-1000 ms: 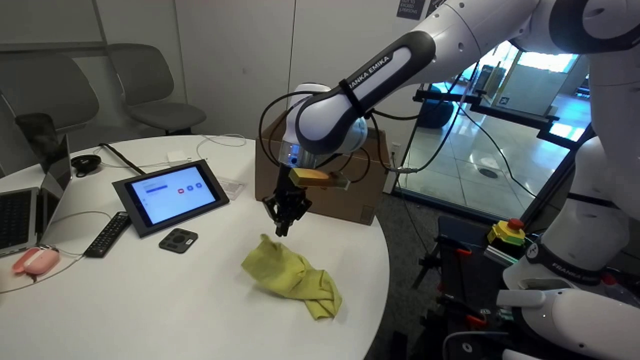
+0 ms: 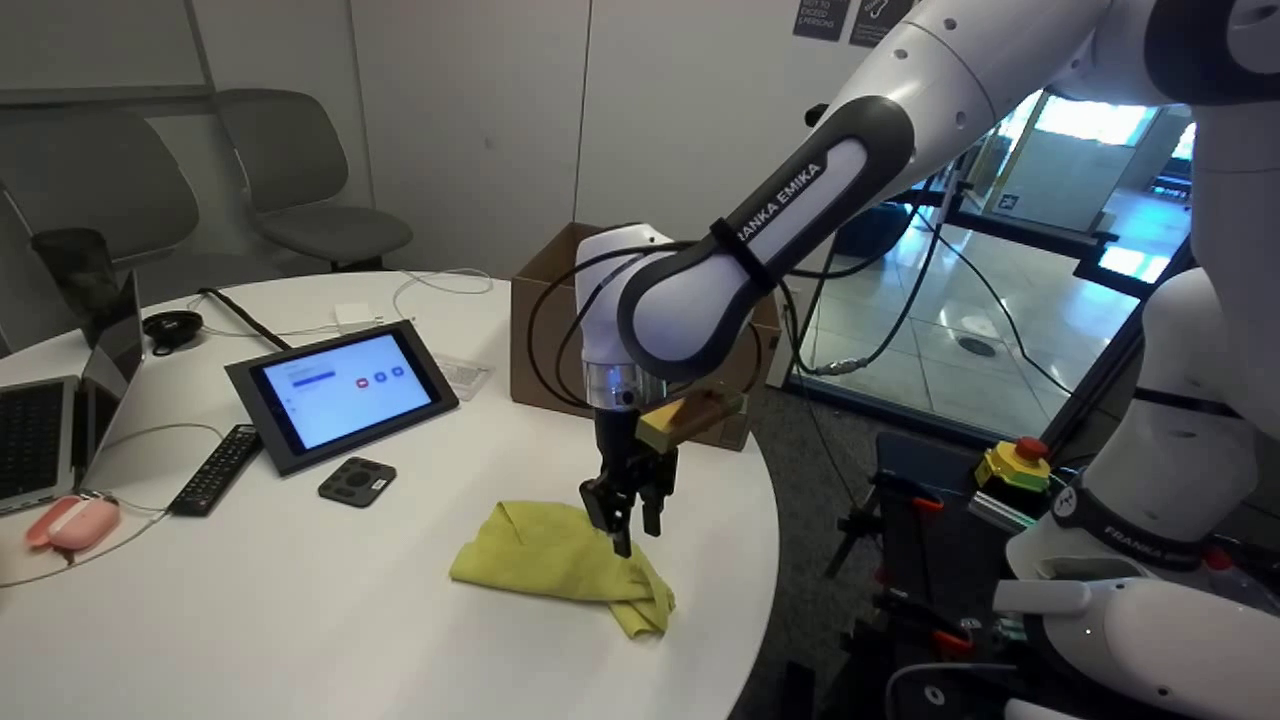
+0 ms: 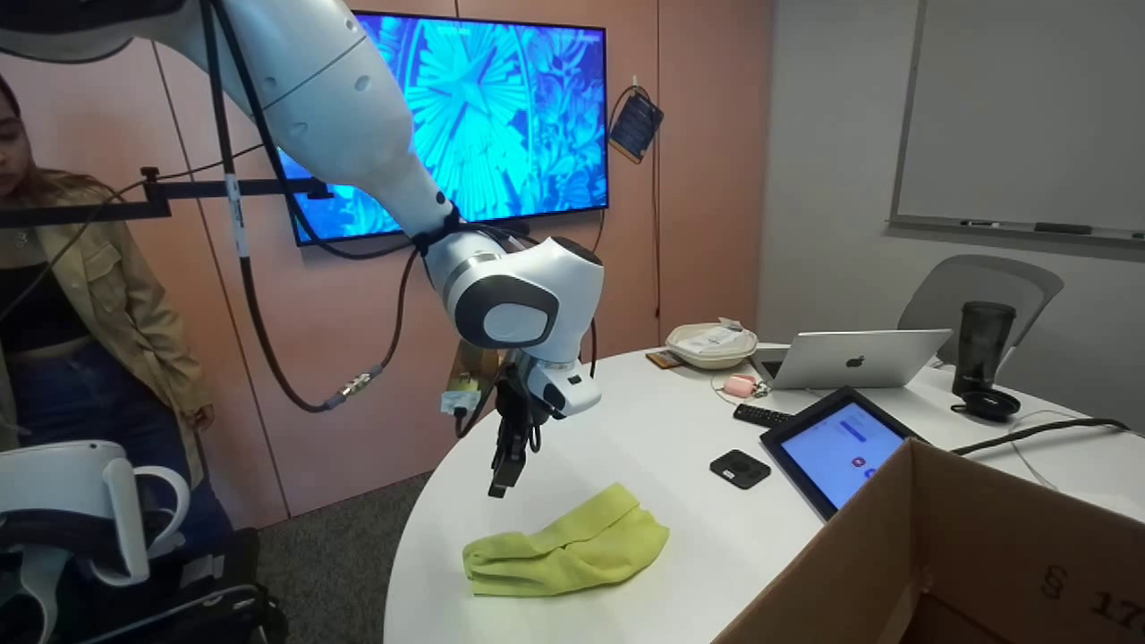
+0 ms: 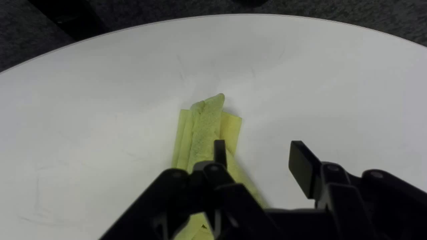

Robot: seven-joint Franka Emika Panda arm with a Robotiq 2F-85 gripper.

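Observation:
A yellow-green cloth [image 2: 558, 554] lies loosely folded on the white round table, flat toward one end and bunched at the other. Above it hangs my gripper [image 2: 638, 540], its fingers parted and nothing between them. In the wrist view, one finger of the gripper overlaps the bunched end of the cloth [image 4: 204, 132], while the other is over bare table. From the second exterior view, the gripper sits above and behind the cloth [image 3: 569, 553], clear of it.
An open cardboard box [image 3: 966, 547] stands by the table's edge. A tablet [image 2: 348, 390], a black puck-like device [image 2: 356, 481], a remote [image 2: 216, 469] and a laptop [image 2: 60, 420] occupy the far side. Bare table surrounds the cloth; the round edge [image 4: 240, 15] is close by.
My gripper has moved right and lower in the exterior view, and its fingers have spread. The cloth's raised left corner now lies flatter, and that end has shifted left.

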